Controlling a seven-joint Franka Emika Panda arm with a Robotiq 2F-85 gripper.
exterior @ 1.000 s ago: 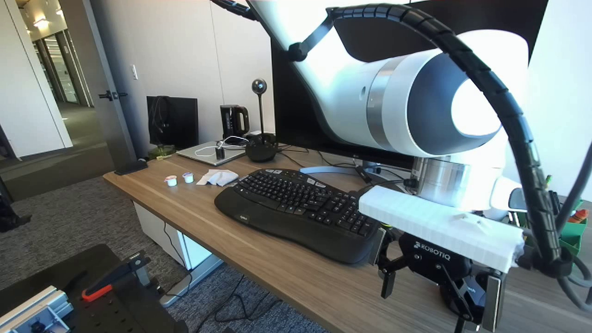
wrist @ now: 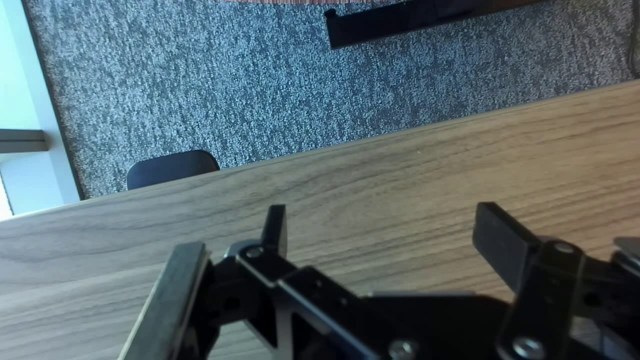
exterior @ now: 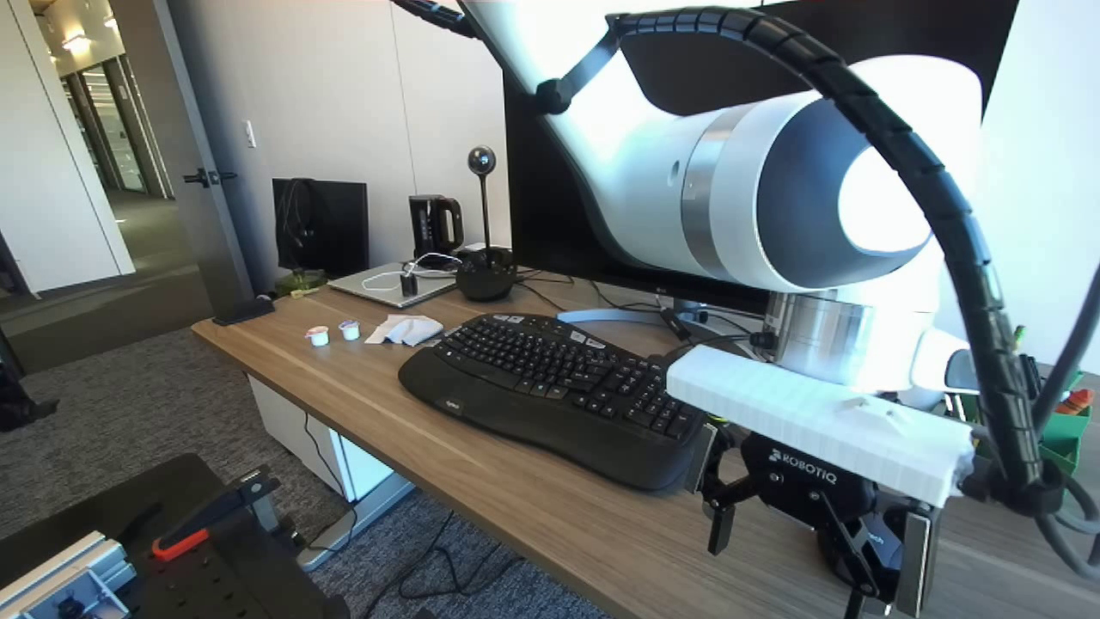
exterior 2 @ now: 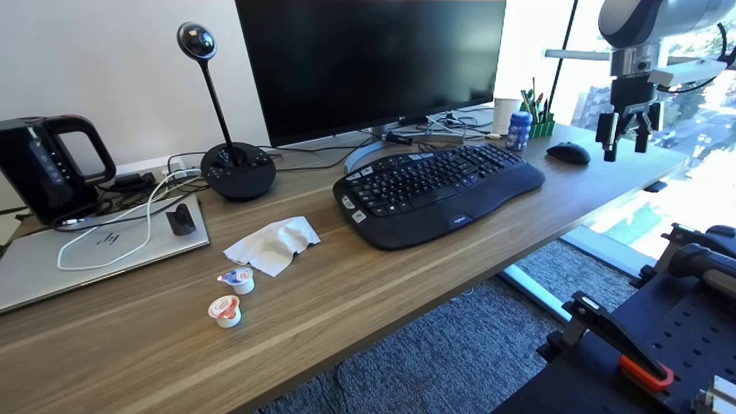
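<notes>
My gripper is open above the right end of the wooden desk [wrist: 384, 180], with only bare wood showing between its fingers. In the second exterior view the gripper [exterior 2: 626, 148] hangs at the far right, beyond the black mouse [exterior 2: 569, 152]. The first exterior view shows the gripper [exterior: 789, 573] in front of the mouse, hiding most of it. A wide black keyboard [exterior 2: 441, 190] lies mid-desk. To its left are a crumpled white cloth [exterior 2: 272, 245] and two small creamer cups, one with a purple lid [exterior 2: 241, 282] and one with an orange lid [exterior 2: 225, 314].
Behind the keyboard stands a large monitor [exterior 2: 372, 62]. A blue bottle [exterior 2: 518, 131], a white cup [exterior 2: 505, 115] and a green pen holder [exterior 2: 543, 127] are near its right side. A webcam stand [exterior 2: 238, 172], laptop [exterior 2: 117, 238] and kettle [exterior 2: 52, 165] occupy the left. The desk's front strip is clear.
</notes>
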